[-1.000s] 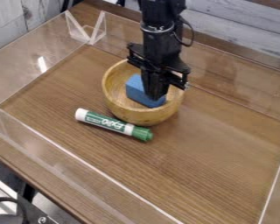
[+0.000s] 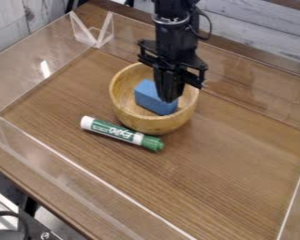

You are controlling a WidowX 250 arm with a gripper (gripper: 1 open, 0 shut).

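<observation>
A pale wooden bowl (image 2: 140,119) sits near the middle of the table, holding a blue block (image 2: 152,103). The black gripper (image 2: 171,96) hangs from above over the bowl's back right part, its tips just above or at the block; it looks shut, and whether it touches the block I cannot tell. A white and green marker labelled EXPO (image 2: 120,133) lies in front of the bowl, to the left.
The wooden tabletop (image 2: 216,178) is clear to the right and in front. Clear plastic edging runs along the left and back, with a white wall behind. A black cable is at the lower left corner.
The gripper and arm have shifted slightly; the bowl, block and marker look almost unchanged.
</observation>
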